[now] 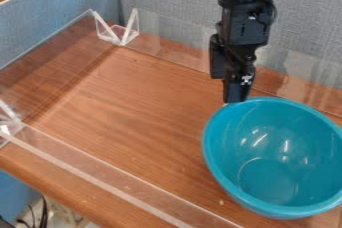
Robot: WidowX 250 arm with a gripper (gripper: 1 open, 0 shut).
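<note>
A black gripper (233,77) hangs in the upper right of the camera view, pointing down just above and behind the rim of a large teal bowl (267,157). Its fingers are seen from the side, so the gap between them is unclear. The bowl sits at the right of the wooden table and looks empty inside.
Clear plastic barriers edge the table, with white brackets (118,34) at the back left and at the left. Grey padded walls stand behind. The left and middle of the table are clear. Cables lie off the table at the lower left.
</note>
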